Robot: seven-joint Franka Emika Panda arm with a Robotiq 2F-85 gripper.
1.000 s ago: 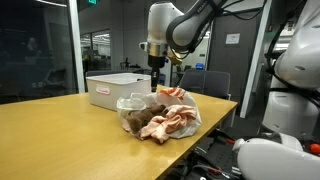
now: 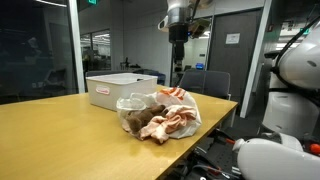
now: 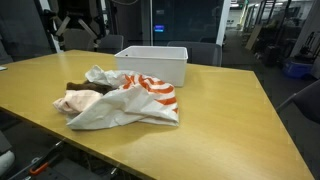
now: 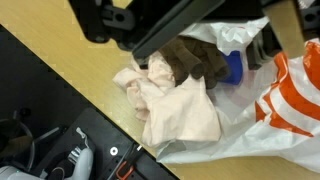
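A heap of cloths lies on the table. It holds a pink cloth (image 2: 170, 122), a brown cloth (image 2: 142, 119) and a white plastic bag with orange stripes (image 3: 160, 88). Above this heap hangs my gripper (image 2: 178, 75), clear of the fabric. In the wrist view the gripper is open, its fingers wide apart with no cloth held. Below it show the pink cloth (image 4: 180, 115), the brown cloth (image 4: 205, 60), a small blue patch (image 4: 233, 66) and the orange-striped bag (image 4: 292, 98). Behind the heap stands a white box (image 3: 152, 66); its inside is hidden.
The wooden table (image 2: 50, 135) is bare left of the heap in exterior view 1. Chairs (image 2: 208, 82) stand beyond its far edge. Near the robot's base, cables and a dark mount (image 4: 85, 140) lie beside the table edge.
In exterior view 1 the arm has moved rightward and slightly up, from near the box to above the heap's right part. The cloths and box look unmoved.
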